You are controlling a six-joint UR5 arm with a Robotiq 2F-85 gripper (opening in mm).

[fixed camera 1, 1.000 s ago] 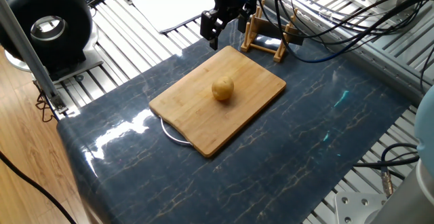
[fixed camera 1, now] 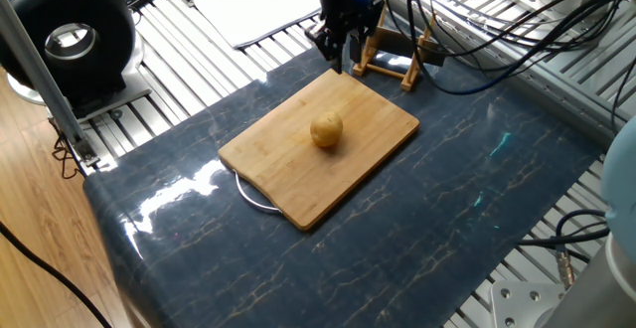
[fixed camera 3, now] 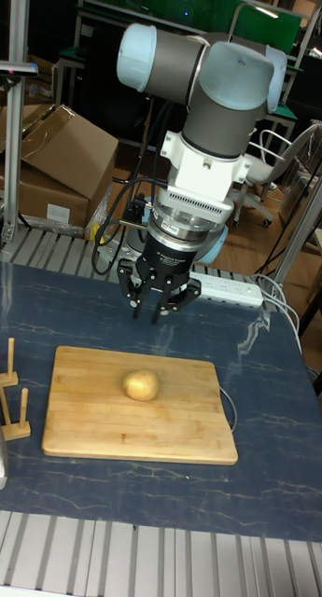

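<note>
A round yellowish-brown potato (fixed camera 1: 326,129) rests near the middle of a wooden cutting board (fixed camera 1: 268,154). In the other exterior view the same potato (fixed camera 3: 141,385) lies towards the back of the board (fixed camera 3: 92,428). Beyond the board's far corner in the first view hangs my black gripper (fixed camera 1: 347,63), pointing down and clear of the potato. From the other side, the gripper (fixed camera 3: 146,314) appears above the cloth behind the board. Its fingertips stand a small distance apart, with nothing visible between them.
A small wooden rack (fixed camera 1: 408,78) stands close to the gripper, with a dark item across it. Black cables (fixed camera 1: 497,86) loop above the table's right side. A metal handle (fixed camera 1: 252,200) juts from the board. Open dark cloth (fixed camera 1: 397,239) surrounds the board's near sides.
My gripper has shifted slightly right in the first exterior view, and its fingers look closer together than before. The potato, board and rack have stayed put.
</note>
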